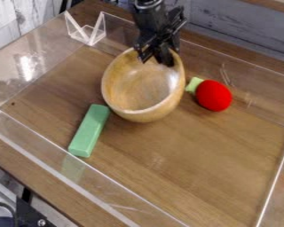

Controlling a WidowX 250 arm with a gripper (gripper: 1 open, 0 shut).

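Observation:
A wooden bowl (142, 94) rests tilted on the table, near the upper middle. My black gripper (156, 49) is at its back rim; whether the fingers grip the rim is hard to tell. A red round object (215, 96) with a pale green part lies right of the bowl, and a green block (89, 130) lies to the lower left.
Clear plastic walls (272, 191) border the wooden table (180, 177). A clear plastic V-shaped piece (85, 31) stands at the back left. The front and right of the table are bare.

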